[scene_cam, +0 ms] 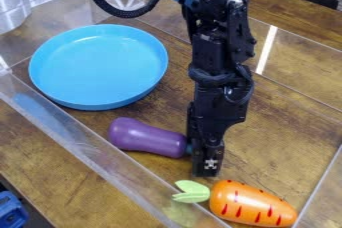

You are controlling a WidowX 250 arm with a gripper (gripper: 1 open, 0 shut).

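My black gripper (pixel 203 152) points down at the wooden surface, its tips at the stem end of a purple toy eggplant (pixel 144 136). Whether the fingers are closed on it is unclear, as they overlap from this view. An orange toy carrot (pixel 251 205) with pale green leaves lies in front of them, toward the bottom right. A blue plate (pixel 98 68) sits at the upper left.
A clear plastic edge runs diagonally across the lower left, with a small blue object (pixel 8 212) beyond it. The wood to the right of my gripper is clear.
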